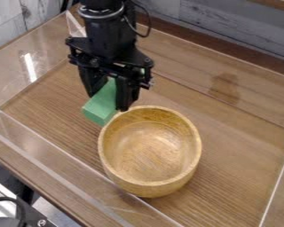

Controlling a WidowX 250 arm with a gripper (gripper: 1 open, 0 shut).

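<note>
The black gripper (pixel 109 82) hangs from the arm at the upper middle, shut on a green object (pixel 102 105), held tilted just left of and above the rim of a tan oval bowl (pixel 151 160). The bowl stands on the wooden surface in the lower middle and looks empty. The fingertips are partly hidden behind the green object.
The wooden table (pixel 227 106) is bare to the right of the bowl and at the left. A pale raised border runs along the back, and white edges frame the surface at the left and right. A black cable lies at the lower left corner.
</note>
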